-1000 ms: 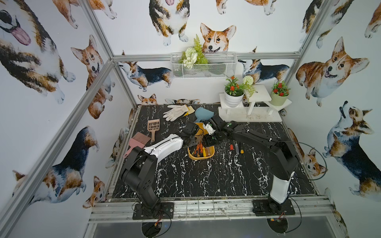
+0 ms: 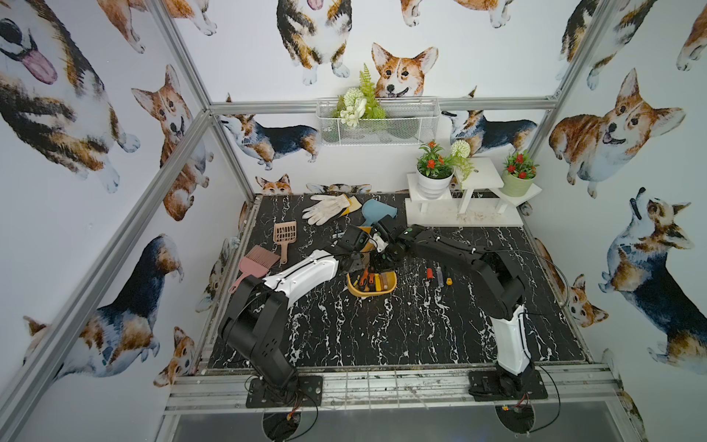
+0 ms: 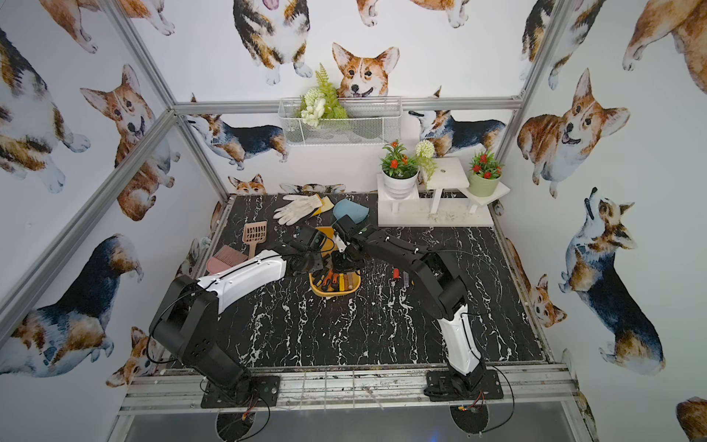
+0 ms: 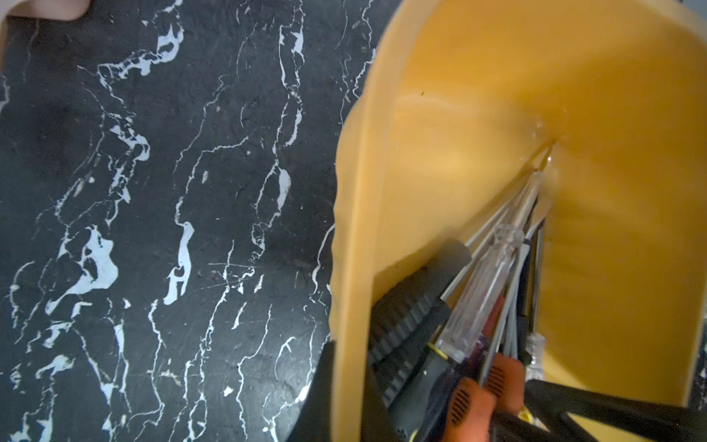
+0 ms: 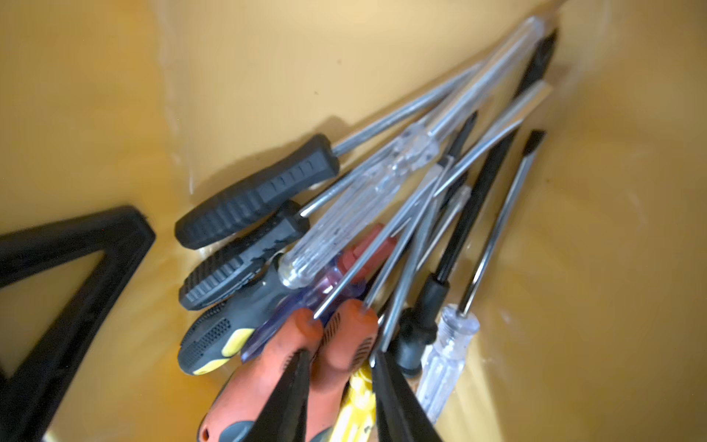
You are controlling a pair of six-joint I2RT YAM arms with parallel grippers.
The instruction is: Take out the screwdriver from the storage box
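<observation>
The yellow storage box [image 2: 372, 294] stands mid-table, full of screwdrivers with black, orange, clear and yellow handles. In the right wrist view an orange-handled screwdriver [image 5: 341, 346] lies low among them, beside a clear-handled screwdriver [image 5: 346, 213]. My right gripper is over the box, its fingertips apart at the orange and yellow handles; whether anything is held is unclear. My left gripper [image 2: 357, 254] is shut at the box's left side; in the left wrist view its fingertips show at the bottom, on either side of the box wall.
Loose small tools, including a red one [image 2: 429, 273], lie right of the box. A pink dustpan [image 2: 257, 261], slotted scoop [image 2: 285, 232], gloves [image 2: 325, 210] and blue dustpan [image 2: 378, 212] occupy the left and back. A white plant stand [image 2: 471, 213] fills the back right. The front table is clear.
My right arm has shifted left, bringing its gripper further over the box. My left arm has moved very slightly left, staying beside the box.
</observation>
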